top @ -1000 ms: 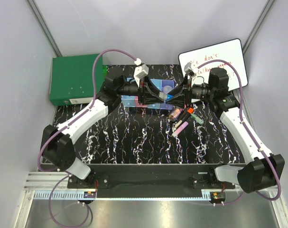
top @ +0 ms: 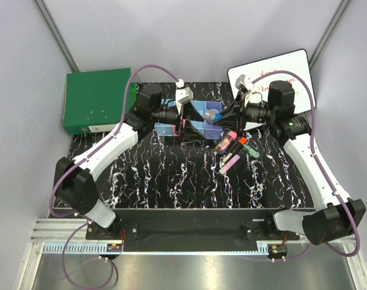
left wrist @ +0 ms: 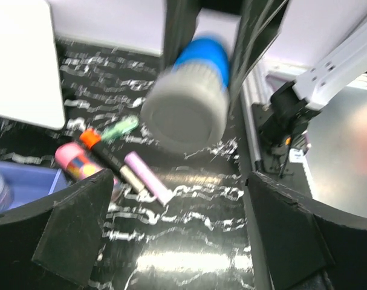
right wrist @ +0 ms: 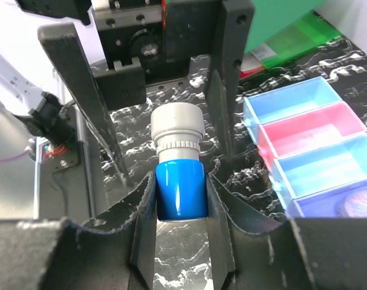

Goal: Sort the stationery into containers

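A blue cylinder with a white cap point(right wrist: 181, 187) is held sideways in my right gripper point(top: 222, 118), cap towards my left gripper, the fingers shut on its blue body in the right wrist view. My left gripper stands open just apart from the cap, nothing between its fingers. On the table lie a pink-capped bottle point(left wrist: 74, 158), an orange-capped dark marker point(left wrist: 104, 154), a pink stick point(left wrist: 147, 175) and a green item point(left wrist: 120, 128). Coloured bins point(right wrist: 310, 136) in blue, pink and purple stand behind the grippers; the purple one holds a round pale object point(right wrist: 358, 204).
A green box point(top: 95, 96) sits at the back left, a whiteboard point(top: 292, 66) at the back right. The front middle of the dark marble table point(top: 165, 181) is clear; both arms reach in front of the bins.
The two grippers have moved apart: my left one back from the cap, my right one slightly up the view with the blue cylinder, whose white cap now shows free.
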